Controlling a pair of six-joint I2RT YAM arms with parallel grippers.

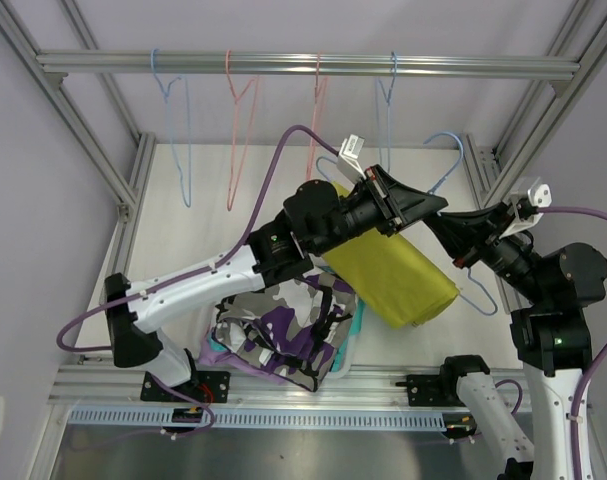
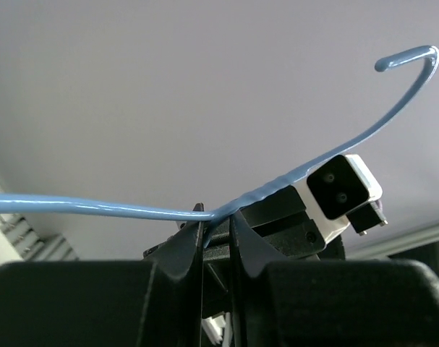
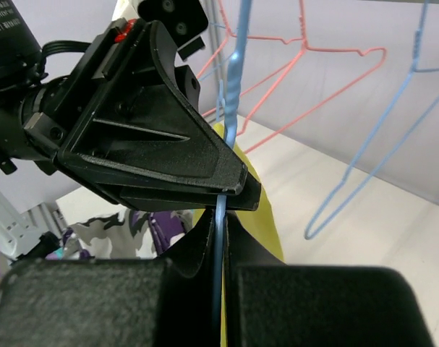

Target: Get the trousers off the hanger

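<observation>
Yellow trousers [image 1: 388, 270] drape on a blue hanger [image 1: 448, 160], partly behind my left arm. My left gripper [image 1: 423, 208] and right gripper [image 1: 445, 230] meet at the hanger's neck, near the hook. In the left wrist view the hanger wire [image 2: 96, 206] and twisted neck run over my left gripper's fingertips; whether it holds the wire is unclear. In the right wrist view the hanger [image 3: 233, 79] passes vertically at my right gripper's fingertips, which look shut, with the yellow cloth [image 3: 259, 231] behind them.
Empty blue and pink hangers hang from the rail [image 1: 283, 63] above. A pile of camouflage and purple clothing [image 1: 283, 330] lies in a bin below my left arm. White board surrounds the pile.
</observation>
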